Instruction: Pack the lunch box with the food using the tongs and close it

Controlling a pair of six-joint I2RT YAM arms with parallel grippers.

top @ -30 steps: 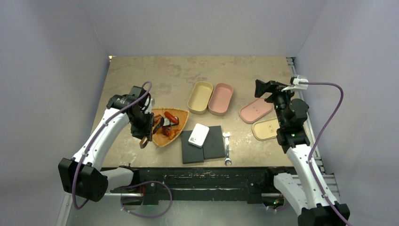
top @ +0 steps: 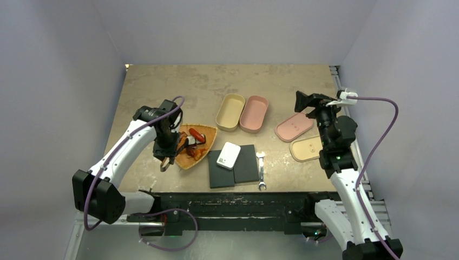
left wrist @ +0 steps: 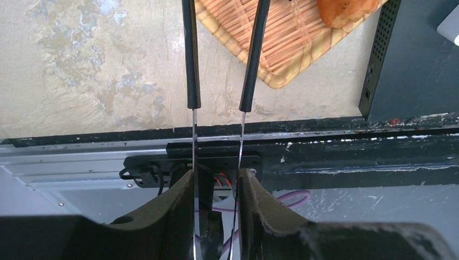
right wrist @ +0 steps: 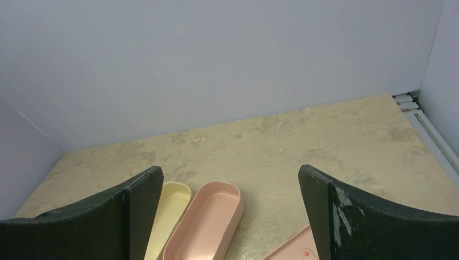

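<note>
In the left wrist view, my left gripper is closed partway on a pair of tongs [left wrist: 193, 70], metal arms between its fingers. Their black tips stand apart and reach over the woven basket [left wrist: 276, 80]. From above, the basket [top: 185, 165] holds a red sausage [top: 197, 135] and other browned food, partly covered by the tongs. A yellow lunch box [top: 231, 112] and a pink lunch box [top: 254, 114] sit side by side, both empty. My right gripper hangs open, nothing between its fingers. Below it lie a pink lid [top: 294, 127] and yellow lid [top: 306, 149].
Dark flat panels [top: 247, 162] with a white phone-like block [top: 228, 155] on them lie right of the basket. A wrench [top: 261, 170] lies next to them. The back of the table [top: 216, 78] is clear.
The left arm has shifted slightly right, while its fingertips have moved slightly down and to the left. The right arm has drifted very slightly to the right. Boxes, lids and food look unmoved.
</note>
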